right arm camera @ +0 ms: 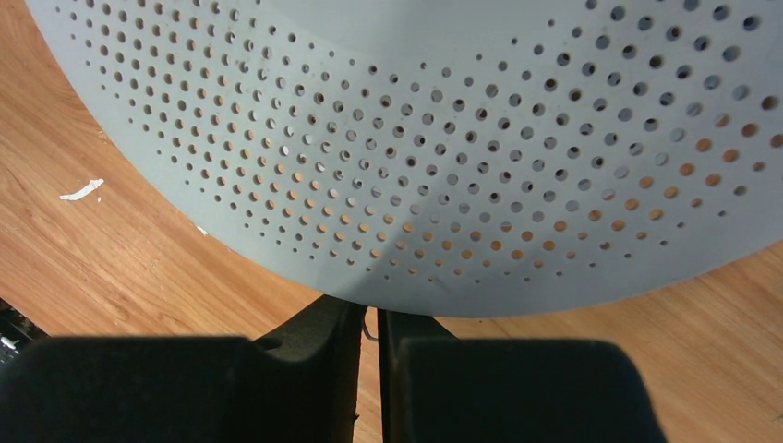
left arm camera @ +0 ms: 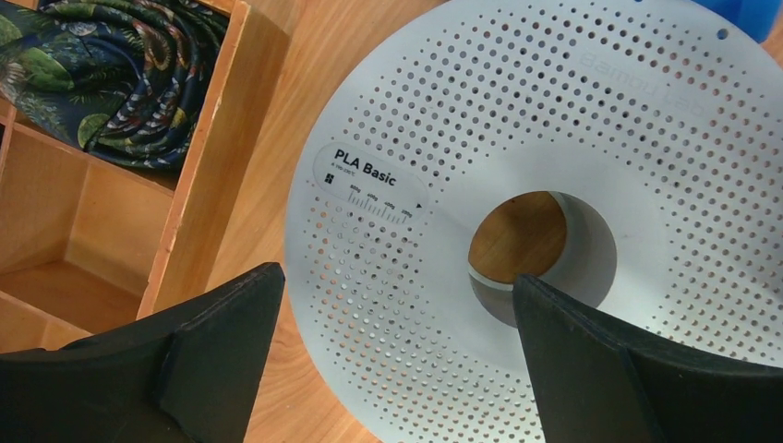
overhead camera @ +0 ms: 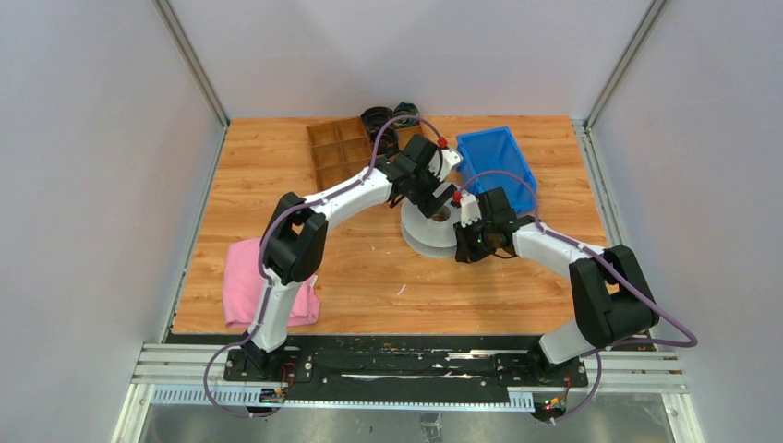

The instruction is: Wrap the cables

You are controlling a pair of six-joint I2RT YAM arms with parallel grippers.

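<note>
A grey-white spool [overhead camera: 423, 221] with perforated round flanges and a central hole lies flat near the middle of the table. Over its upper flange [left arm camera: 406, 120], my left gripper stands open, its two fingers far apart and nothing held between them. At the spool's near right edge is my right gripper [overhead camera: 464, 251], not moving. In the right wrist view its fingers [right arm camera: 305, 346] are closed nearly together just below the spool's rim [right arm camera: 415, 300], and a thin dark cable [right arm camera: 369, 329] shows between them. The rest of that cable is hidden.
A wooden compartment box [overhead camera: 337, 152] with dark coiled things [overhead camera: 377, 118] in it stands at the back. A blue bin [overhead camera: 499, 152] is behind the right arm. Folded pink cloth [overhead camera: 242, 281] lies at the left. The front middle of the table is clear.
</note>
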